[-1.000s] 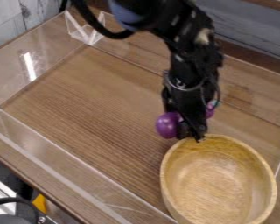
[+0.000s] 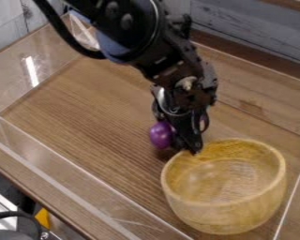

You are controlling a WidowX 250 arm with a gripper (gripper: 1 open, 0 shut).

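Observation:
My gripper point(image 2: 178, 131) hangs just beyond the far rim of a yellow wooden bowl point(image 2: 224, 204), low over the table. It is shut on a purple object point(image 2: 161, 134), which shows at the left side of the fingers; the rest of it is hidden by the gripper.
The wooden table point(image 2: 65, 122) is clear to the left and at the back right. A clear raised edge runs along the left, and a pale wall stands at the back. A black cable and a small yellow item lie at the bottom left corner.
The gripper has moved left with the purple object. The bowl has shifted slightly up and left in the view and now looks tilted.

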